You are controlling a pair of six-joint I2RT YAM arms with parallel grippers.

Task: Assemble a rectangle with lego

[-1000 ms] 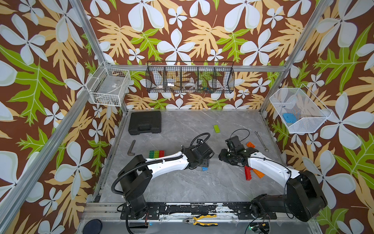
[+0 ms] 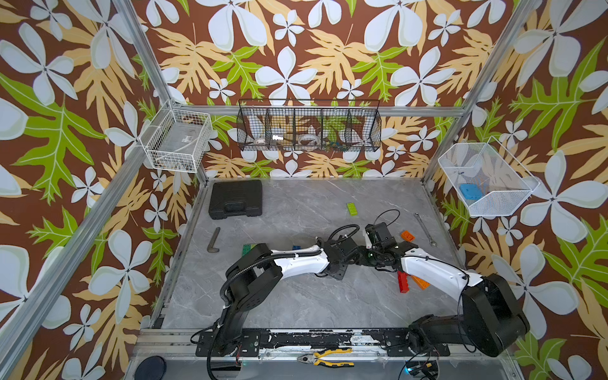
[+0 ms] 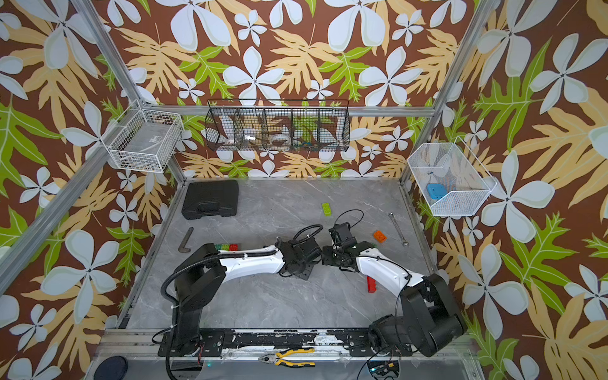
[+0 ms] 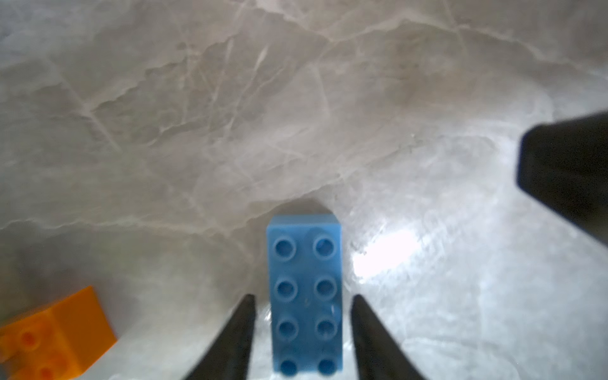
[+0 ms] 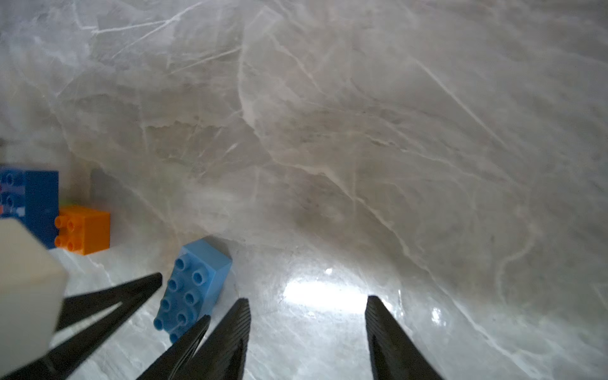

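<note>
In the left wrist view a light blue brick point(image 4: 305, 272) lies flat, studs up, between the spread fingers of my left gripper; narrow gaps show on both sides. The right wrist view shows the same blue brick point(image 5: 193, 285) beside the left gripper's dark fingers point(image 5: 114, 300). My right gripper stands part open over bare table, nothing between its fingertips. From above, both grippers face each other closely at mid-table and the blue brick is hidden. An orange brick point(image 5: 88, 229) sits against a dark blue brick point(image 5: 41, 202) at the right wrist view's left edge.
A lime brick point(image 2: 352, 209) lies farther back. Orange point(image 2: 407, 235) and red point(image 2: 402, 281) bricks lie around the right arm, and a green-and-red row point(image 3: 226, 247) is partly covered by the left arm. A black case point(image 2: 235, 199) and a wrench point(image 2: 425, 229) lie near the edges.
Over the last second my left arm has moved right toward the right gripper, covering the blue brick and part of the coloured row from above. The right arm has shifted only slightly.
</note>
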